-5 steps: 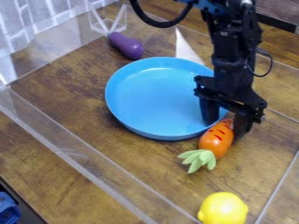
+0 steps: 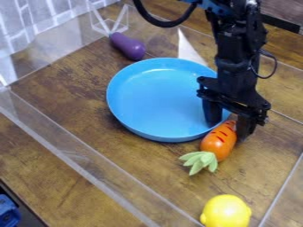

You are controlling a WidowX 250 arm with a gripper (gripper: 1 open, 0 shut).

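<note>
A black robot gripper [image 2: 231, 120] reaches down from the top right, its fingers low at the right rim of a blue plate [image 2: 154, 97]. An orange toy carrot [image 2: 218, 144] with pale green leaves lies beside the plate, its upper end under or between the fingers. Whether the fingers grip the carrot cannot be told.
A purple toy eggplant [image 2: 127, 44] lies at the upper left, behind the plate. A yellow lemon [image 2: 225, 211] sits at the front right. A white object [image 2: 187, 46] stands behind the arm. The wooden table is clear at the front left, behind a transparent edge.
</note>
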